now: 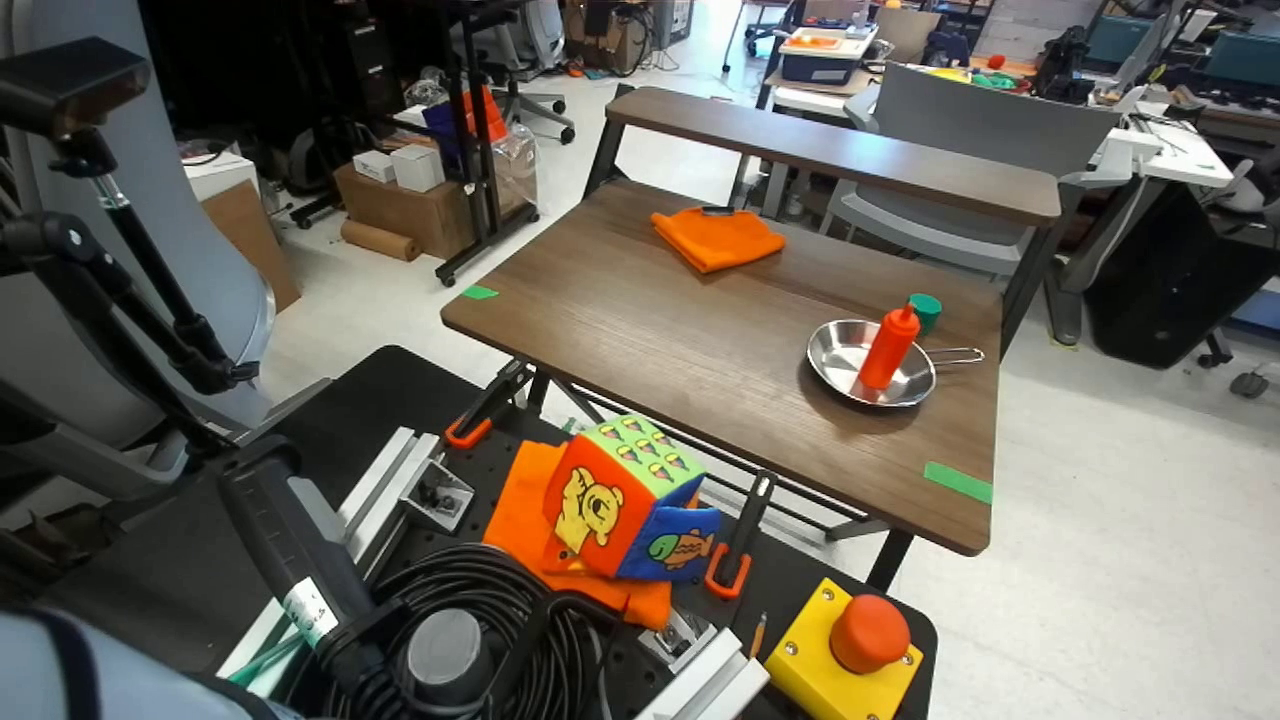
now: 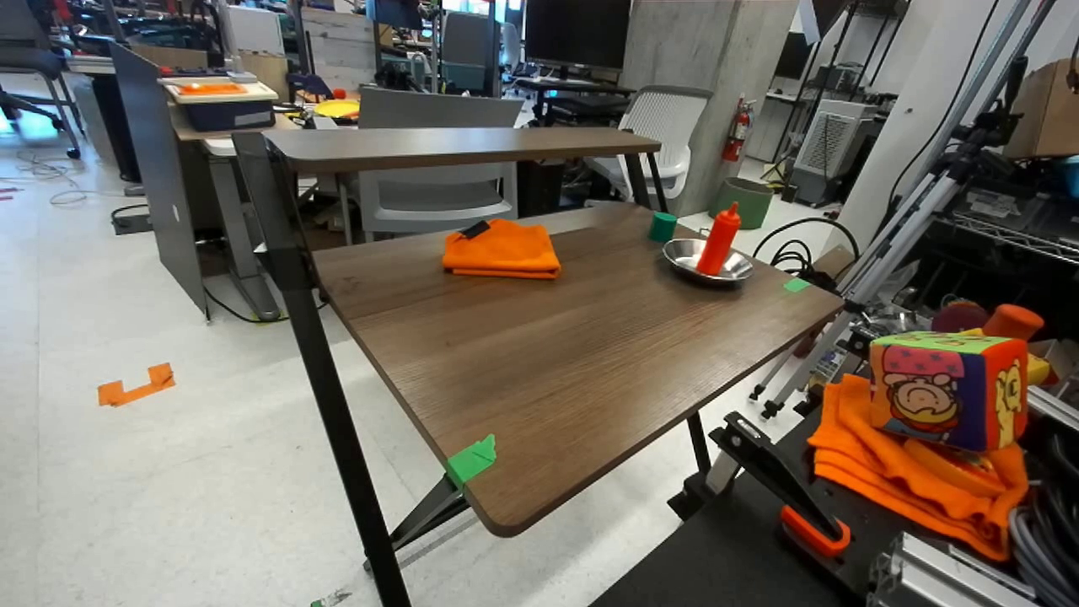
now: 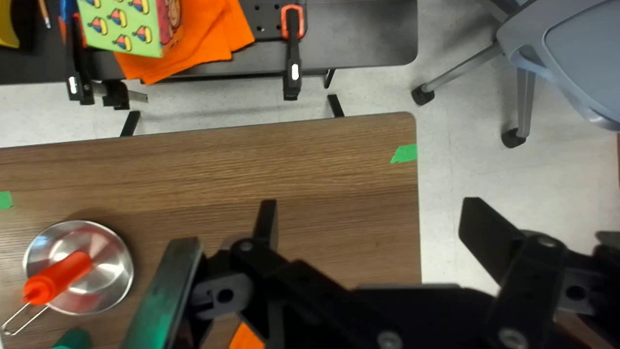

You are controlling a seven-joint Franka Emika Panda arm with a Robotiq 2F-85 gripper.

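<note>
In the wrist view my gripper stands open above the brown table (image 3: 325, 174), its black fingers (image 3: 266, 224) wide apart and nothing between them. Neither exterior view shows it. A shiny metal pan (image 1: 828, 354) rests toward the table's right side in exterior view 1, with a red squeeze bottle (image 1: 888, 348) standing in it. Close behind the pan is a small green cup (image 1: 925, 311). Toward the back left lies a folded orange cloth (image 1: 720, 240) with a dark item on its back edge; in the wrist view the gripper hides most of this cloth (image 3: 247, 338).
A raised shelf (image 1: 828, 150) spans the table's back edge. In front stands a black bench with a colourful soft cube (image 1: 630, 504) on orange cloth, clamps, coiled cables and a yellow box with a red button (image 1: 870, 634). The table's middle and front left are clear.
</note>
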